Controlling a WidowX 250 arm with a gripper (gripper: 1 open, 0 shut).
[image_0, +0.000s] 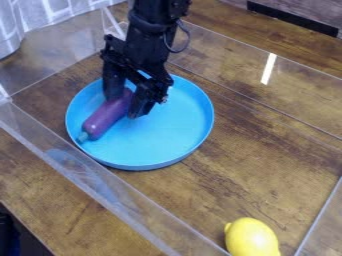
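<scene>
A blue round plate (174, 135) sits in the upper middle with a purple eggplant-like toy (102, 121) lying diagonally on its left part. My black gripper (131, 92) is low over the plate's back left, at the toy's upper end, which it partly hides. Whether its fingers touch or hold the toy is not clear.
A yellow lemon-like object (251, 238) lies on the wooden surface (261, 150) at the front right. Clear plastic walls border the left and right. The wood right of the plate is bare.
</scene>
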